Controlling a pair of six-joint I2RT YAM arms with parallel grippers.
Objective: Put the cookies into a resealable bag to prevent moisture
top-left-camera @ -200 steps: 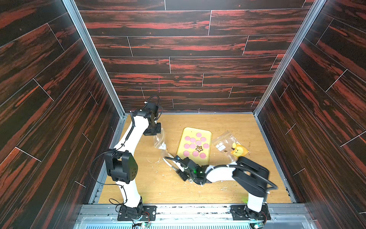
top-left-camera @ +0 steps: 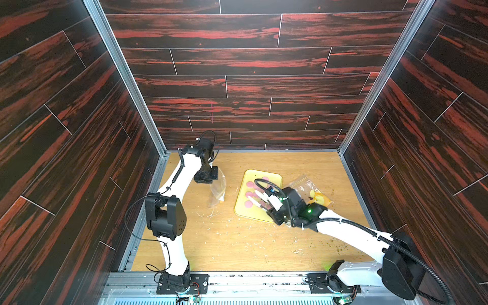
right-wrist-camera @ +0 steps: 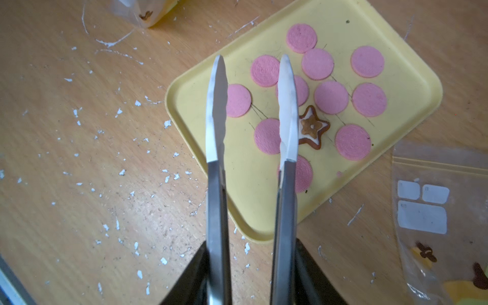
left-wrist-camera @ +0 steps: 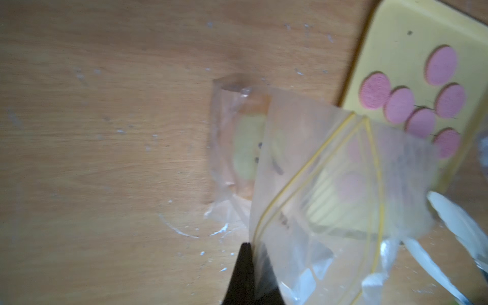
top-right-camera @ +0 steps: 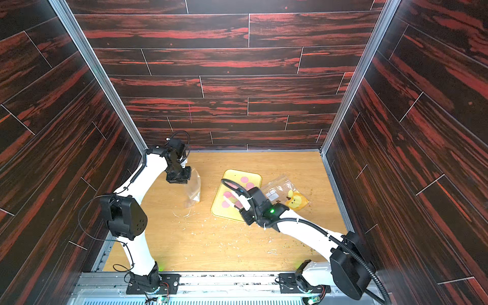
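Note:
The left gripper is shut on the edge of a clear resealable bag (left-wrist-camera: 315,167), holding it above the table at the left. Yellow zip lines cross this bag near its mouth. Pink round cookies (right-wrist-camera: 368,61) and one brown star cookie (right-wrist-camera: 312,127) lie on a yellow tray (right-wrist-camera: 239,188) at the table's middle. Over the tray hangs my right gripper, its two long white-tipped fingers (right-wrist-camera: 215,111) parted with no object held between them. How far they are above the cookies is hard to tell.
A second clear bag (right-wrist-camera: 447,203) with white labels and a yellow figure lies flat right of the tray. White scraps (top-left-camera: 244,244) litter the table's front, which is otherwise free.
My right arm has swung right, from beside the held bag to over the tray. The left gripper and its bag have shifted only slightly, and the bag hangs differently.

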